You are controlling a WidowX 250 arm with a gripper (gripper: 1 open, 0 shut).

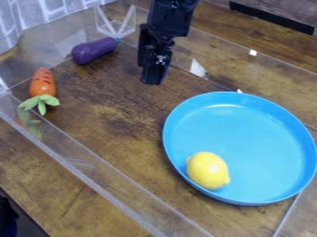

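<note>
My black gripper (pixel 154 61) hangs open over the wooden table at the top middle, with nothing seen between its fingers. To its left lies a purple eggplant (pixel 93 50). An orange carrot (pixel 43 85) with green leaves lies at the left. A blue plate (pixel 247 130) at the right holds a yellow lemon (pixel 209 171) near its front left.
Clear plastic edges run along the left and front of the table (pixel 111 130). The middle of the table and the area behind the plate are clear.
</note>
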